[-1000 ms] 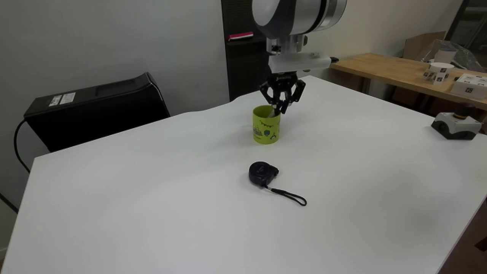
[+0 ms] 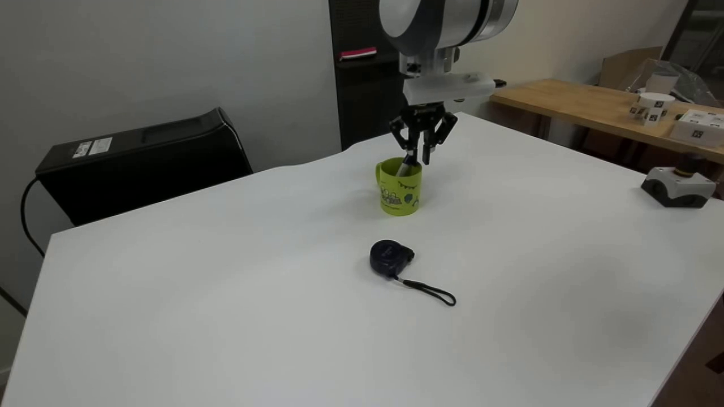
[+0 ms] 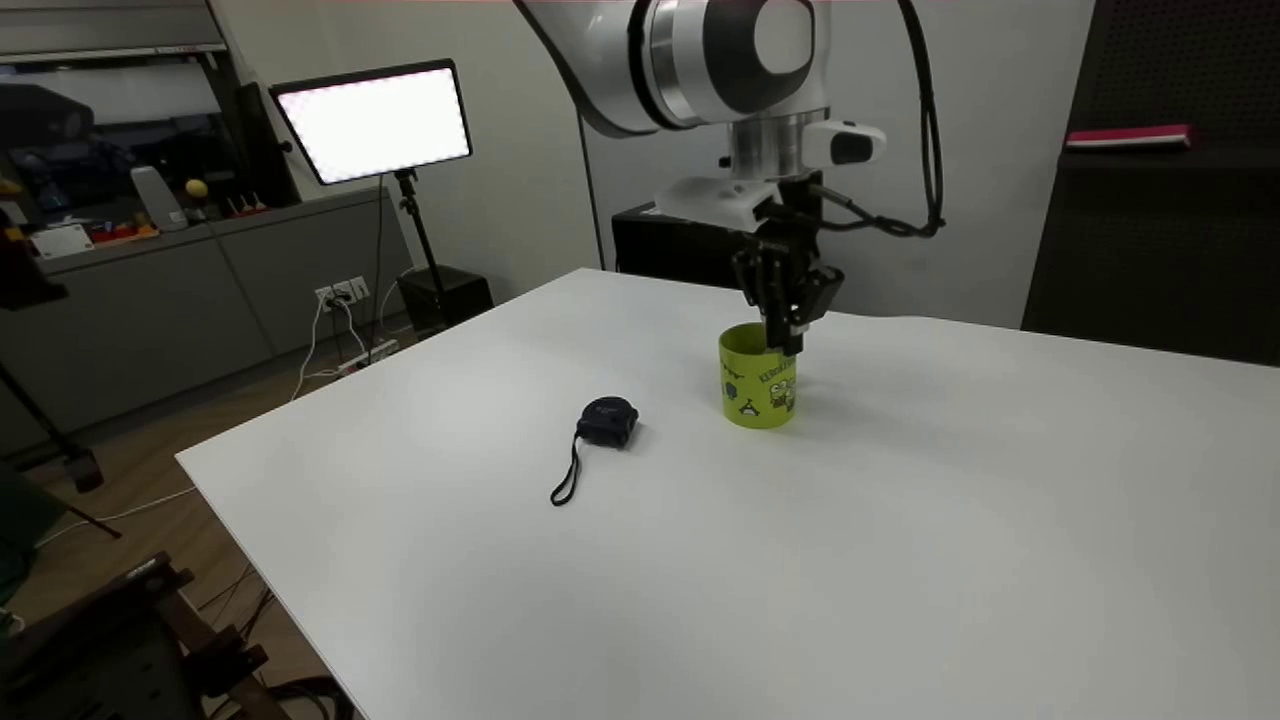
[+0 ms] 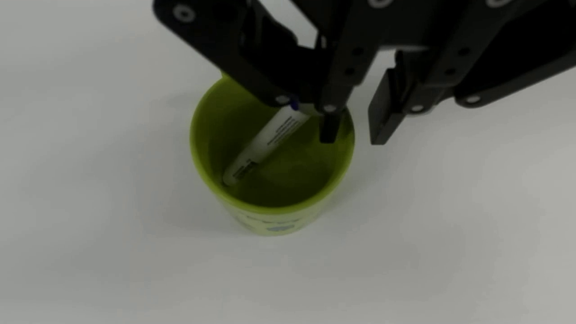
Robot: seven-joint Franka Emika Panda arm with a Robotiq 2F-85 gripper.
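Note:
A yellow-green mug point(image 2: 399, 196) with printed figures stands upright on the white table, its handle toward the left in exterior view 1. Inside it a white marker point(image 4: 264, 143) leans at a slant, its blue-tinged upper end partly covered by a finger. Over the mug's rim is my gripper, its fingers parted with a gap that shows only mug rim and table. One finger point(image 4: 330, 128) reaches over the mug's opening beside the marker; the other is outside the rim. Whether the near finger touches the marker or mug, I cannot tell.
A dark tape measure point(image 2: 390, 258) with a black wrist strap point(image 2: 431, 290) lies in front of the mug. A grey switch box point(image 2: 679, 186) sits at the table's right edge. Most of the white table point(image 2: 224, 298) is bare.
The gripper's fingers have spread apart. The mug has turned, bringing its handle into view on the left, and has shifted slightly to the right. The tape measure has stayed put.

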